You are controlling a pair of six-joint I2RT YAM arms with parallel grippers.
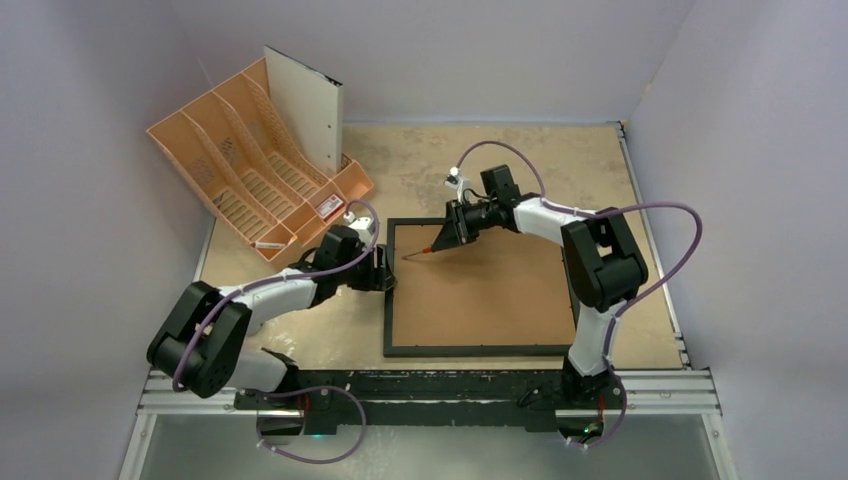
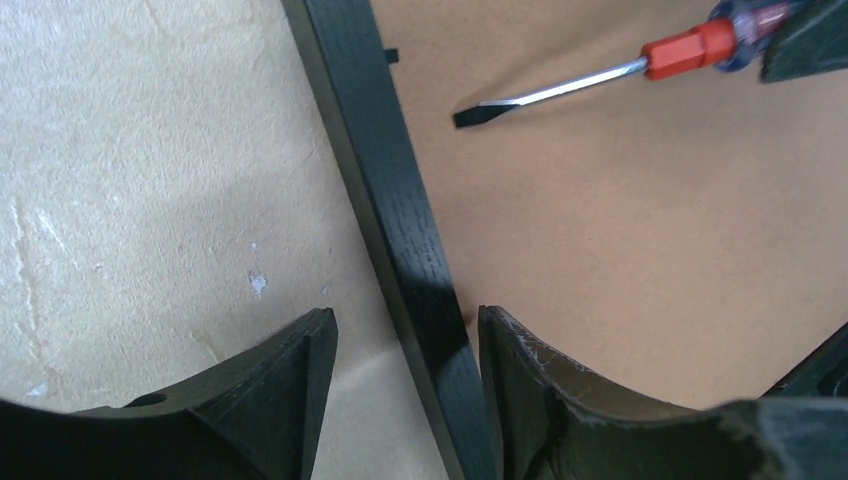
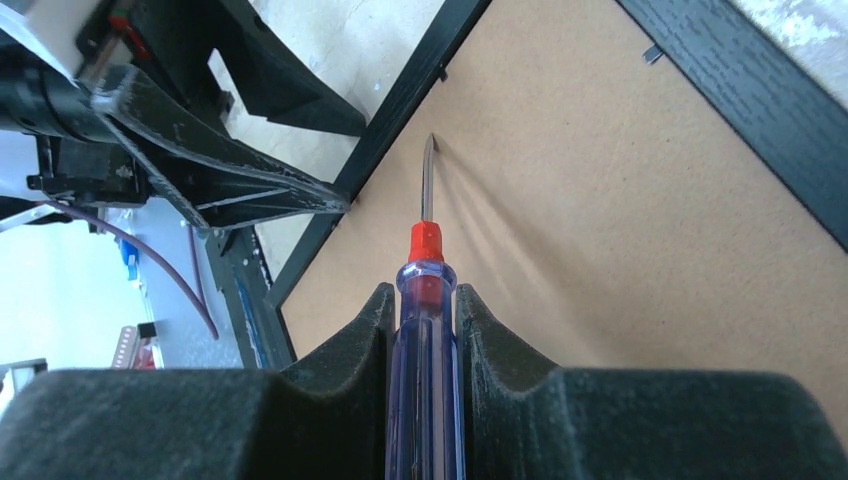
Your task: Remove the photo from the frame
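Observation:
The picture frame (image 1: 470,351) lies face down, its brown backing board (image 1: 480,300) facing up inside a dark border. A small dark tab (image 2: 391,56) juts from the border's inner edge over the board. My right gripper is shut on a screwdriver (image 3: 427,240) with a clear handle and red collar. Its flat tip points at the board near the left border; whether it touches I cannot tell. My left gripper straddles the frame's left border, fingers apart, one finger on each side, with a gap between the fingers and the border.
An orange divided rack (image 1: 250,160) stands at the back left, with a white flat panel (image 1: 305,110) upright in it. Bare table (image 1: 320,335) shows left of the frame and behind it. Another metal tab (image 3: 653,54) sits along a border.

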